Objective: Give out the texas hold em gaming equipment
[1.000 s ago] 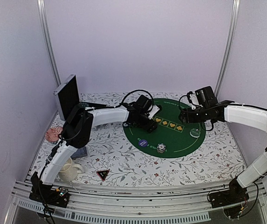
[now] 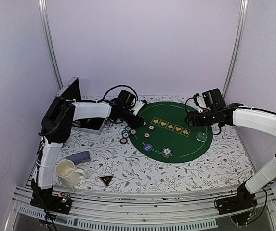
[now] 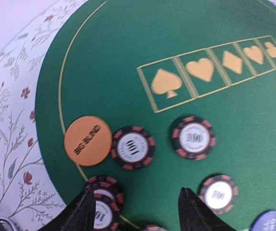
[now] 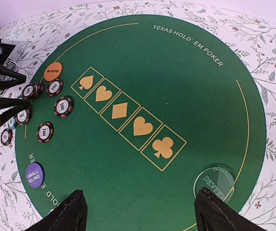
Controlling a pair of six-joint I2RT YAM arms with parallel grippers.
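Observation:
The green poker mat [image 2: 171,147] carries card boxes, black-and-white chips [image 3: 193,137], an orange big blind button [image 3: 87,140], a purple small blind button [image 4: 34,175] and a clear dealer disc [image 4: 214,185]. My left gripper hovers part open over chips at the mat's left side, nothing visible held between its fingers. My right gripper hangs part open above the mat's right part, empty between its fingers.
An open case [image 2: 87,126] stands at the back left, mostly behind my left arm. A white mug [image 2: 66,171], a blue object [image 2: 78,157] and a small dark triangle [image 2: 106,180] lie at the front left. The front right is clear.
My left gripper has moved left from near the mat's card boxes to its left edge, uncovering chips. The right arm has not visibly moved.

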